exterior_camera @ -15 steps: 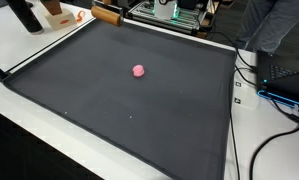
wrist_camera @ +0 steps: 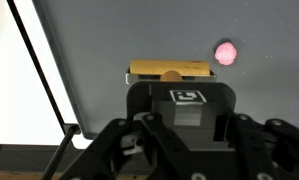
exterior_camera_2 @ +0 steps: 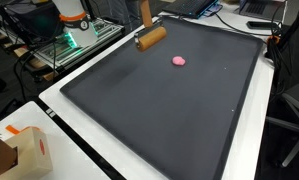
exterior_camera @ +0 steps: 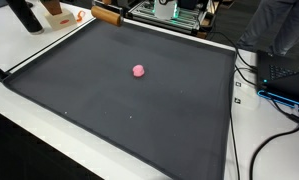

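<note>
A small pink lump [exterior_camera: 138, 71] lies on the dark grey board [exterior_camera: 119, 110], toward its far half. In the wrist view the same pink lump [wrist_camera: 225, 53] shows at the upper right of my gripper. My gripper is shut on a wooden tool [wrist_camera: 169, 68], whose crossbar stretches ahead of the black gripper body; the grip point itself is hidden. From the second exterior view, the tool's brown crossbar [exterior_camera_2: 150, 38] is at the board's far left edge, with a light handle [exterior_camera_2: 145, 14] rising from it. Apart from the tool, the pink lump is untouched.
Most of the board is bare. A laptop [exterior_camera: 282, 85] with cables sits on the white table to the right. A dark cylindrical item [exterior_camera: 30, 18] stands at the far left, near an orange object [exterior_camera: 80, 15].
The pink lump and the wooden tool stay where they were. At the upper right, the person's legs have shifted slightly.
</note>
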